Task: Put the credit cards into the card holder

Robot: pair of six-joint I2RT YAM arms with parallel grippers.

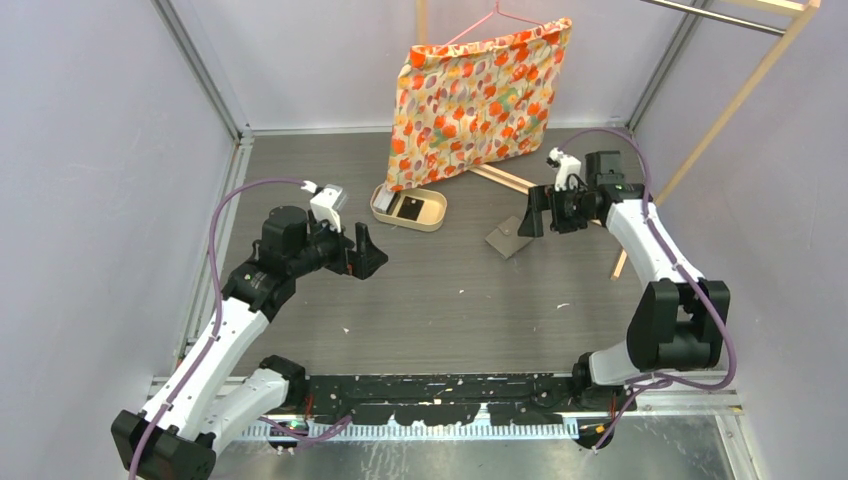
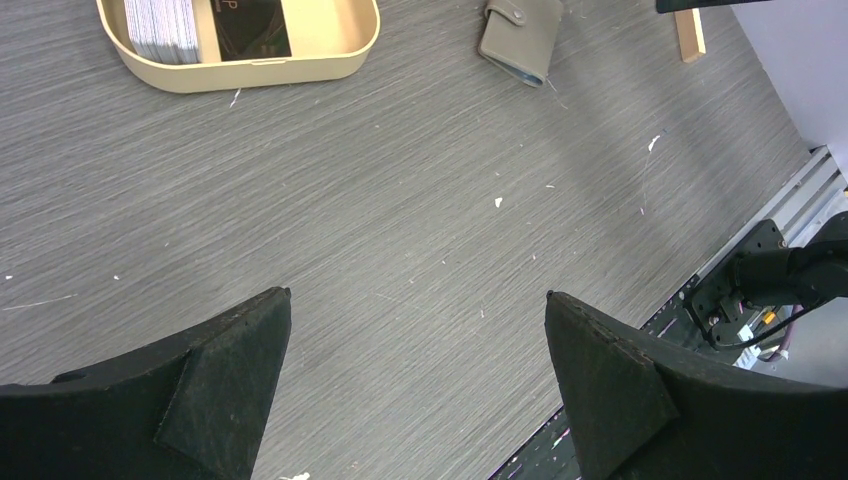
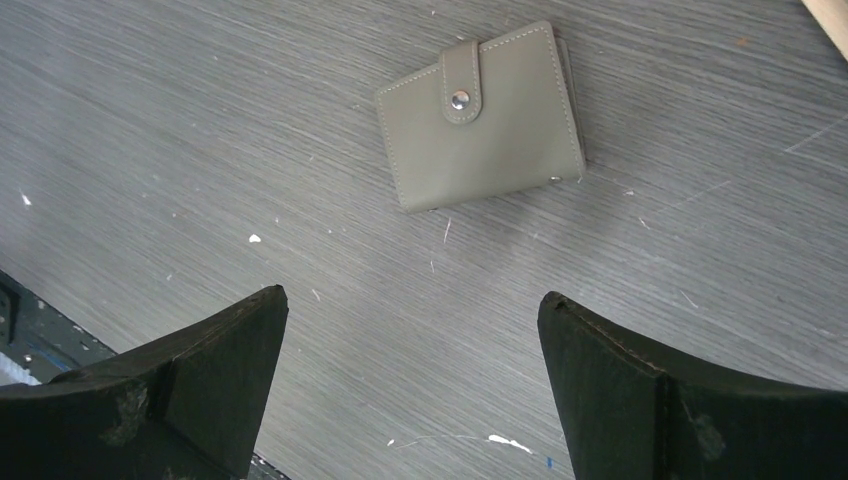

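A grey-green card holder with a snap strap (image 3: pixel 480 140) lies closed on the grey floor, right of centre in the top view (image 1: pixel 508 240). A cream oval tray (image 1: pixel 425 215) holds a stack of white cards (image 2: pixel 165 30) and a dark flat item (image 2: pixel 250 28). My left gripper (image 1: pixel 365 255) is open above the floor, left of and nearer than the tray, with nothing between its fingers. My right gripper (image 1: pixel 538 215) is open above and right of the card holder, nothing between its fingers.
An orange flowered cloth (image 1: pixel 470 100) hangs behind the tray, its lower edge reaching the tray. Wooden strips (image 1: pixel 500 175) lie at the back right, and a wooden frame stands on the right. The front middle of the floor is clear.
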